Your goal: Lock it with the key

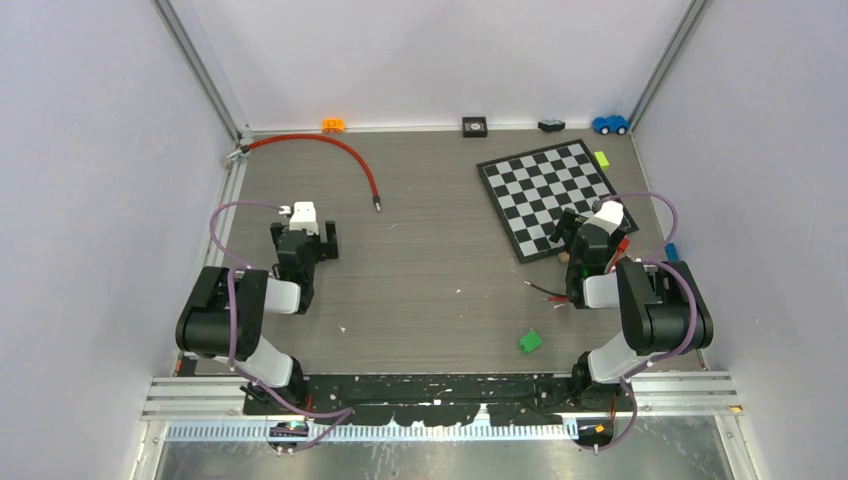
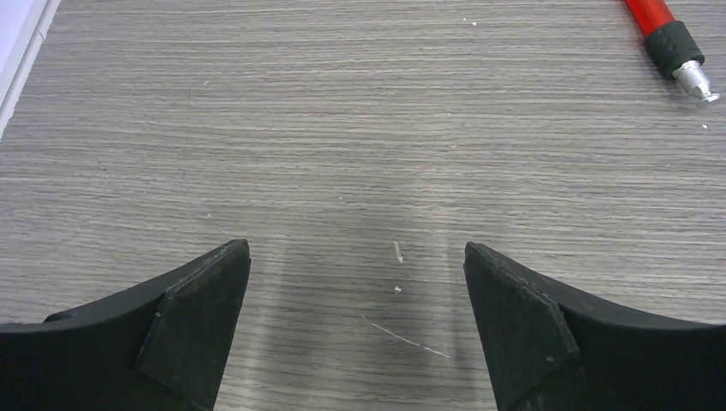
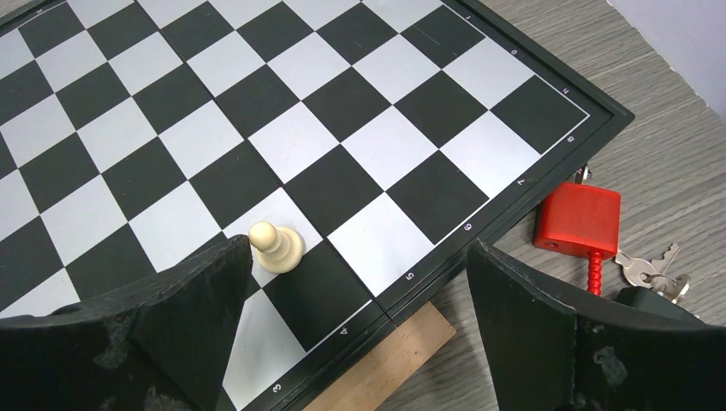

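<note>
In the right wrist view a red padlock-like block [image 3: 579,219] lies on the table against the chessboard's edge. Just right of it are small silver keys [image 3: 638,270], partly covered by a black piece beside my right finger. The red cable lock [image 1: 330,140] curves across the back left of the table, its metal tip [image 2: 695,83] showing in the left wrist view. My left gripper is open over bare table. Spread open above the board's near edge, my right gripper has nothing held between its fingers.
A chessboard [image 3: 383,154] with one pale pawn [image 3: 276,247] fills the right side, a wooden block [image 3: 402,355] at its edge. A green piece [image 1: 530,341] lies front right. Small objects, including a blue car [image 1: 611,124], line the back. The table's middle is mostly clear.
</note>
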